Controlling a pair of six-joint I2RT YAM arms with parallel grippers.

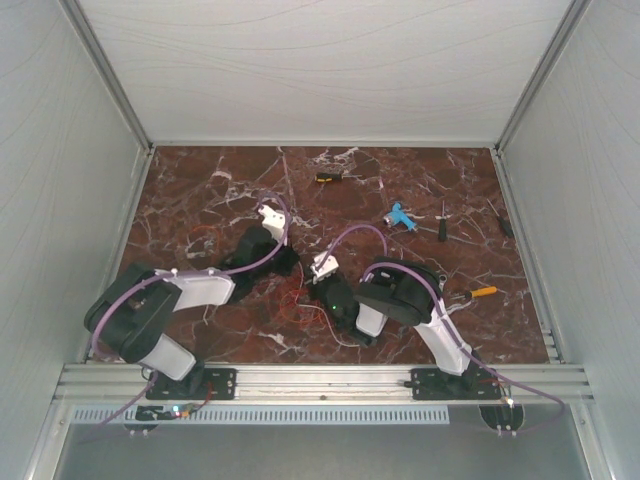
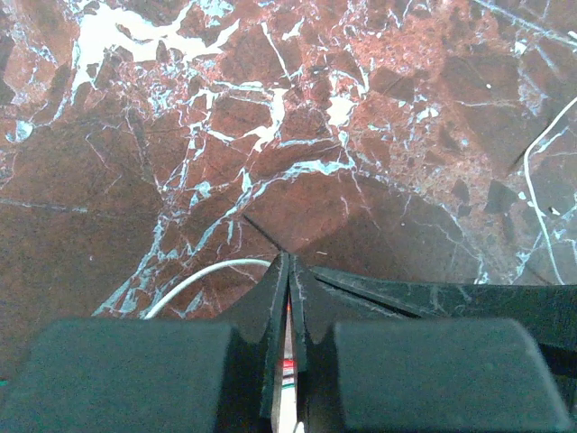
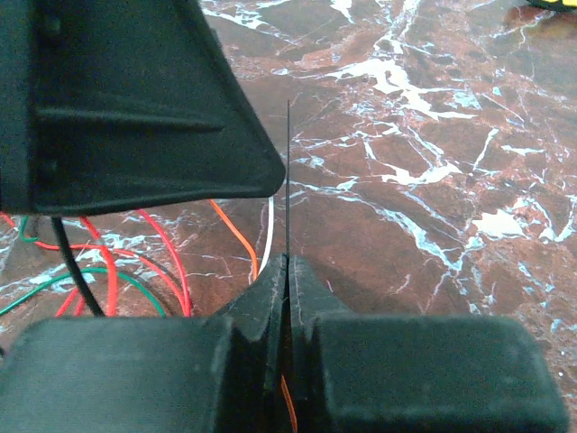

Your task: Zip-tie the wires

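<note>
In the right wrist view a thin black zip tie, seen edge-on, stands up from the fingertips of my right gripper, which is shut on it. The left gripper's dark finger reaches in from the left, its tip beside the tie. My left gripper is shut; a thin dark strip shows just past its tips, and whether it is pinched there I cannot tell. Red wires, a green wire, an orange wire and a white wire lie below and behind the left finger.
Around the two close-set grippers the marble table is mostly clear. A blue tool, a dark screwdriver and an orange-handled tool lie to the right. A yellow-black tool rests at the back.
</note>
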